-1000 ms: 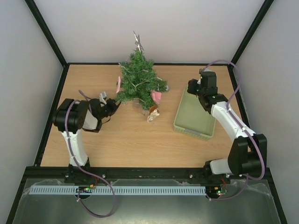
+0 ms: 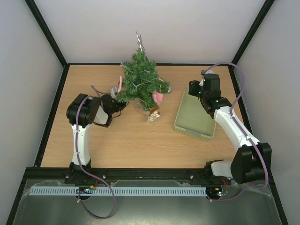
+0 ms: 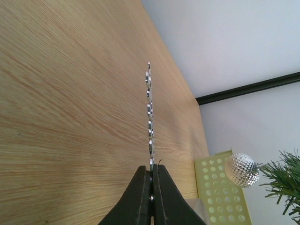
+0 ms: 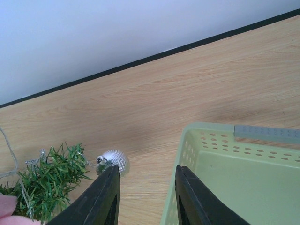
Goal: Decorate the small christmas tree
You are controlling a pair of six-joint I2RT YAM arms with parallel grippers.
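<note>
The small tree (image 2: 139,77) stands upright with a silver topper, pink ornaments (image 2: 157,97) and silver balls (image 4: 113,161). Beside it on the left, partly hidden in the top view, is my left gripper, shut; in its wrist view a thin, sparkly silver piece (image 3: 150,115) rises from between or just behind the fingertips, and I cannot tell whether it is held. My right gripper is over the left part of the green tray, its fingers apart and nothing visible between them.
The green tray (image 2: 193,115) lies right of the tree and looks empty. The wooden table (image 2: 131,145) is clear at the front. Walls with dark frame edges close the back and sides.
My left arm has moved right and its gripper has shifted beside the tree's left side. My right arm has shifted slightly to the right, still over the tray.
</note>
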